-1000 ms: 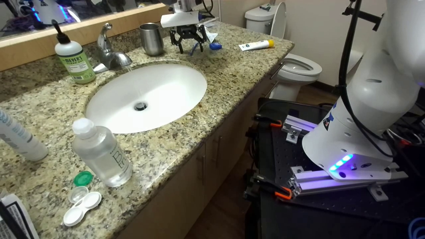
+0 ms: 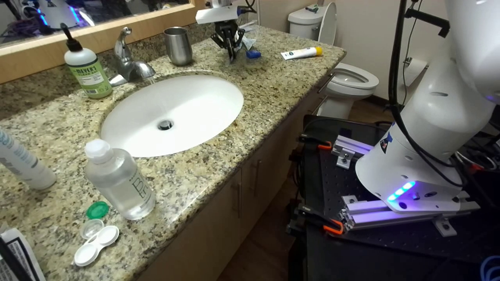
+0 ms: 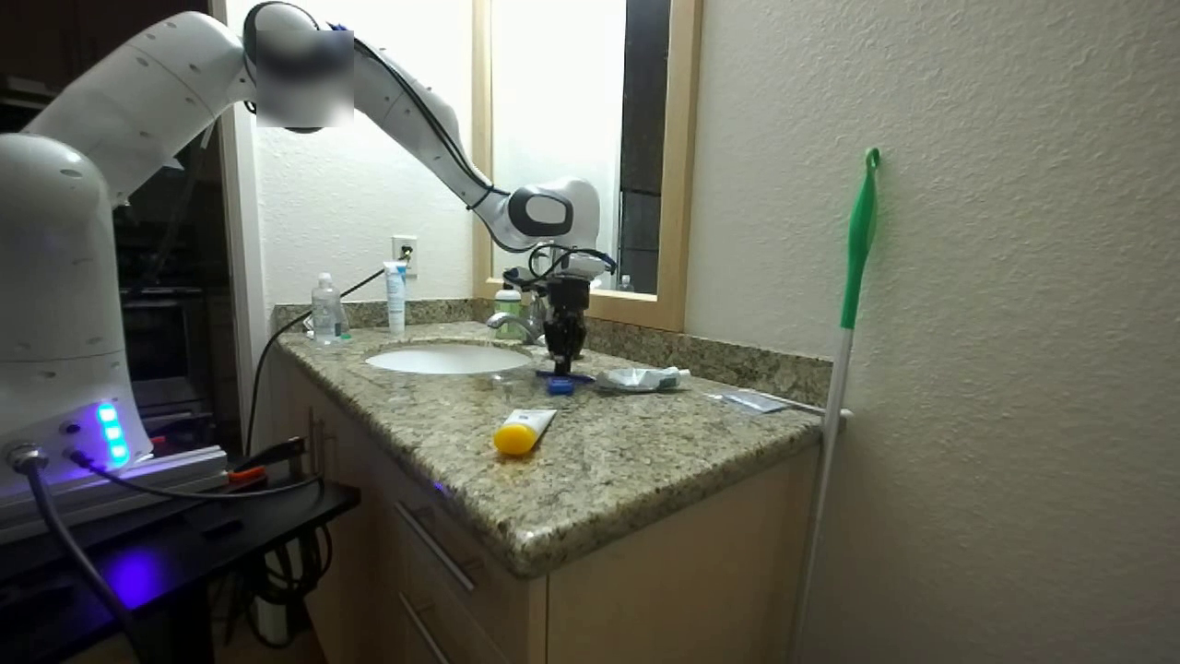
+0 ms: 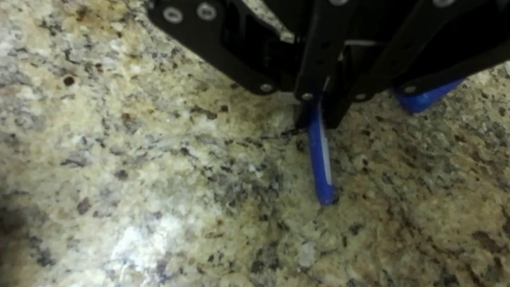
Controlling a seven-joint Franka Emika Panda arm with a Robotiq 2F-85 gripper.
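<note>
Low over the granite counter behind the sink, my gripper [image 2: 230, 55] points straight down. It is shut on a slim blue-and-white handle [image 4: 321, 158], perhaps a toothbrush. In the wrist view the handle's rounded end sticks out from between the black fingers, close to the stone; its other end is hidden behind the gripper. Whether it touches the counter I cannot tell. A small blue object [image 2: 253, 54] lies on the counter just right of the gripper in exterior view 1.
Close by stand a steel cup [image 2: 178, 47] and a faucet [image 2: 133, 69], with water running into the white sink [image 2: 140, 145]. A yellow-capped tube [image 2: 300, 53] lies toward the counter's end. A soap bottle [image 2: 87, 75] and a clear bottle [image 2: 121, 183] stand farther left.
The gripper was spread open a second ago, with the blue handle between its fingers. Now its fingers have closed on the handle, and the arm has shifted slightly right in exterior view 1.
</note>
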